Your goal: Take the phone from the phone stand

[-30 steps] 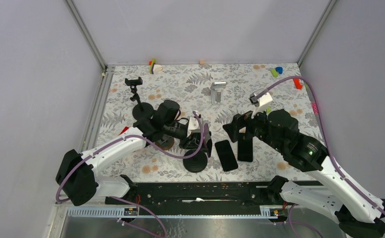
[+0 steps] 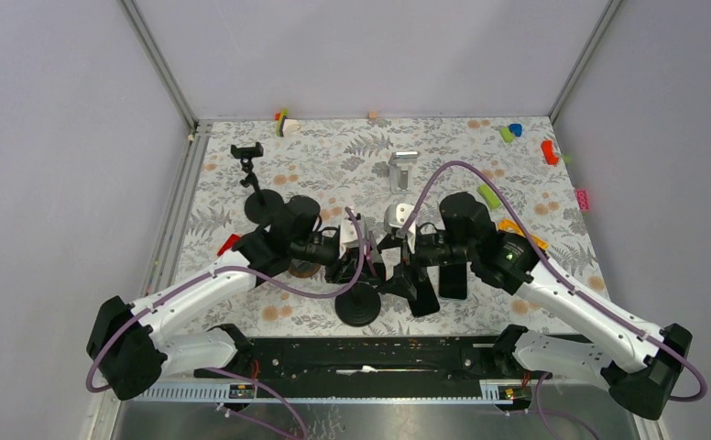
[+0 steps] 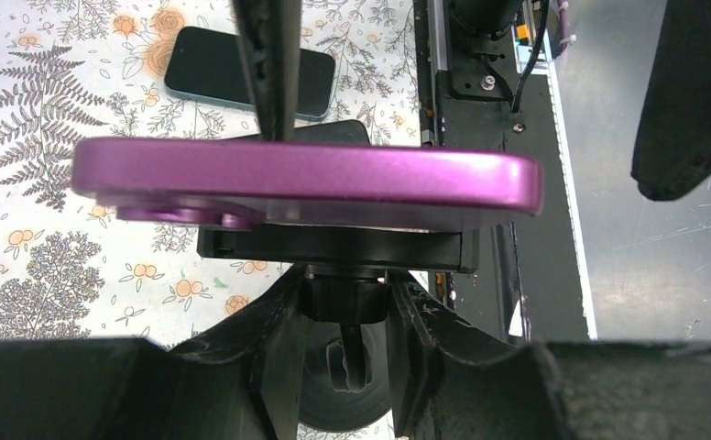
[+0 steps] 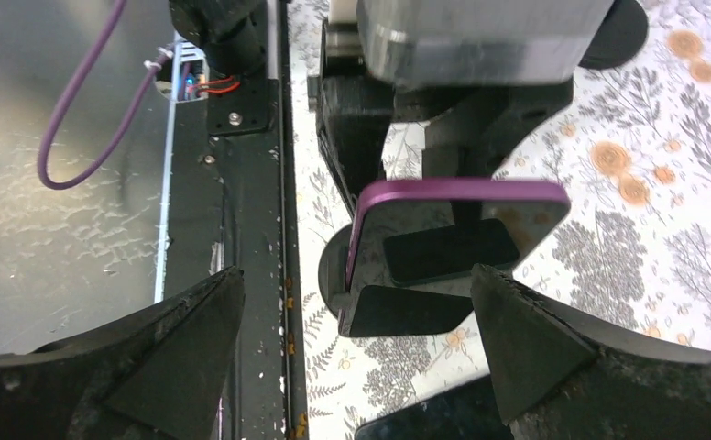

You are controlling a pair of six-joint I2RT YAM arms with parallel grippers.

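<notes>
The purple-edged phone rests in the black holder of a phone stand, seen edge-on in the left wrist view. My left gripper is shut on the stand's neck below the holder. The stand's round base shows near the table's front edge in the top view. My right gripper is open close to the phone, whose dark face points toward it in the right wrist view. Its fingers appear above and to the right of the phone in the left wrist view; contact is unclear.
Two other dark phones lie flat right of the stand. A silver stand and another black stand are farther back. Small colored items sit along the edges; the back middle of the table is mostly free.
My right gripper has travelled left, from over the flat phones to beside the phone on the stand. The left arm and the stand have shifted slightly.
</notes>
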